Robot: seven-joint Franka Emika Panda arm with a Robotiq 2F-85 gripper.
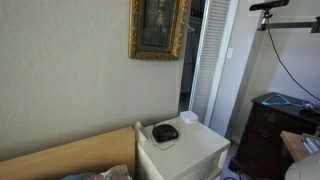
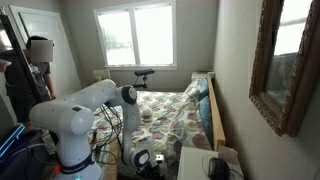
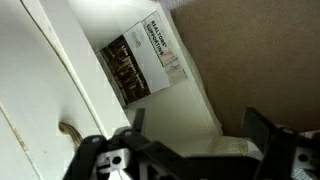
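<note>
My gripper is open, its two dark fingers wide apart at the bottom of the wrist view with nothing between them. Beyond the fingers is what looks like an open white drawer or compartment point(image 3: 180, 116). A printed booklet or leaflet point(image 3: 143, 62), dark on one side and pale on the other, lies inside it. To the left runs a white panel point(image 3: 35, 75) with a curved metal handle point(image 3: 70, 132). In exterior view 2 the arm point(image 2: 75, 125) reaches low beside the white nightstand point(image 2: 192, 165); its fingers are too small to judge there.
On the nightstand top point(image 1: 168, 158) sit a black device point(image 1: 165, 132) and a small white box point(image 1: 188, 117). A bed with a floral cover point(image 2: 165, 112) fills the space behind the arm. Brown carpet point(image 3: 250, 55) lies right of the compartment. A dark dresser point(image 1: 262, 125) stands at the far right.
</note>
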